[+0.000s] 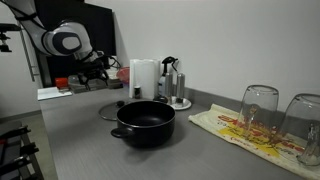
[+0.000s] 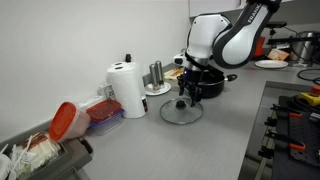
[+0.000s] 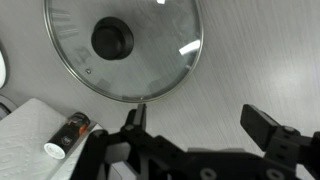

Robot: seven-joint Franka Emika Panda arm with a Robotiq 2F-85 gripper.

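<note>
A round glass lid [image 3: 130, 60] with a black knob [image 3: 112, 39] lies flat on the grey table. My gripper is open, its two dark fingers spread with bare table between them. In the wrist view the knob sits up and to the left, outside the fingers. From the second exterior view, the gripper [image 2: 187, 93] appears above or just behind the lid [image 2: 181, 112]; the exact gap cannot be told. A black two-handled pot [image 1: 145, 124] stands open-topped in the middle of the table, apart from the lid.
Paper towels [image 1: 144, 77] and tall grinders [image 1: 180, 87] stand along the wall. Two upturned glasses [image 1: 259, 107] rest on a yellow-patterned cloth [image 1: 222, 124]. A red-lidded container sits by the paper towels. The table's front is clear.
</note>
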